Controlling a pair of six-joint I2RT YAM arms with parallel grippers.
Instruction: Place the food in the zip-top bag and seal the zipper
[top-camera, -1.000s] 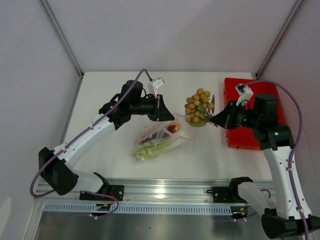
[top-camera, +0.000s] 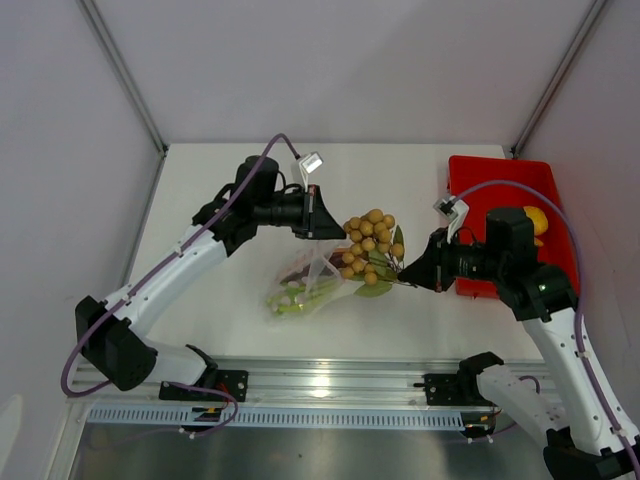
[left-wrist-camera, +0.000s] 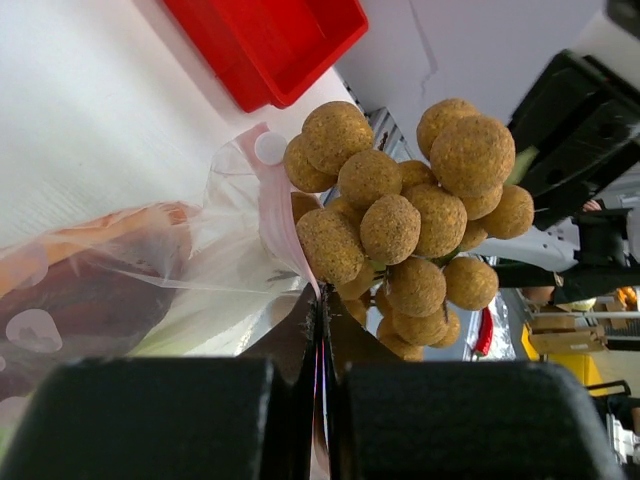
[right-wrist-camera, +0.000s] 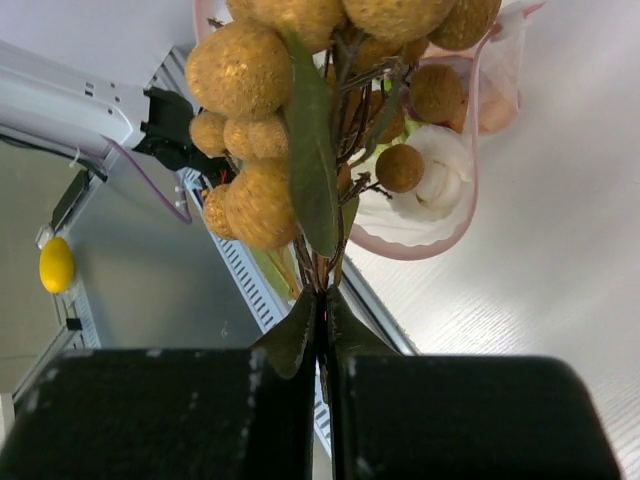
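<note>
A clear zip top bag (top-camera: 305, 285) with pink zipper and food inside lies on the white table; my left gripper (top-camera: 338, 234) is shut on the bag's rim, and the left wrist view shows the pink edge (left-wrist-camera: 275, 210) between the fingertips. My right gripper (top-camera: 405, 275) is shut on the thin stems of a bunch of brown round fruit with green leaves (top-camera: 368, 240). The bunch hangs over the bag's mouth, beside the left fingertips, partly covering the opening in the right wrist view.
A red tray (top-camera: 470, 175) stands at the right with yellow items, partly behind my right arm. The table (top-camera: 210, 180) is clear at the back and left. A metal rail runs along the front edge.
My right gripper has moved left and toward the front with the fruit bunch, bringing it over the bag's mouth. The left gripper has moved only slightly.
</note>
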